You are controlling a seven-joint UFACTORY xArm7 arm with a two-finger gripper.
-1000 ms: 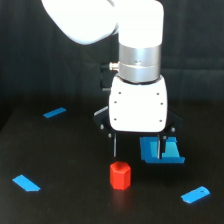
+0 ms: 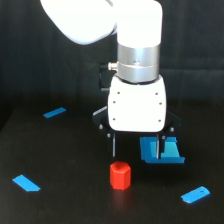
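A red block (image 2: 120, 176) sits on the dark table near the middle of the camera view. Above and behind it in the picture hangs my white gripper (image 2: 136, 153), its two thin dark fingers (image 2: 113, 145) spread wide apart. The gap between them looks empty. The left finger's tip ends just above the block in the image; whether it is level with the block in depth cannot be told. A blue tray or box (image 2: 171, 158) is behind the right finger, partly hidden by that finger and the hand.
Flat blue strips lie on the table: one at the far left (image 2: 54, 112), one at the near left (image 2: 26, 183) and one at the near right (image 2: 195, 195). The table around the red block looks clear. A dark curtain (image 2: 40, 60) closes off the back.
The gripper has shifted very slightly to the left in the picture and is still open. The red block and the blue tray appear unmoved.
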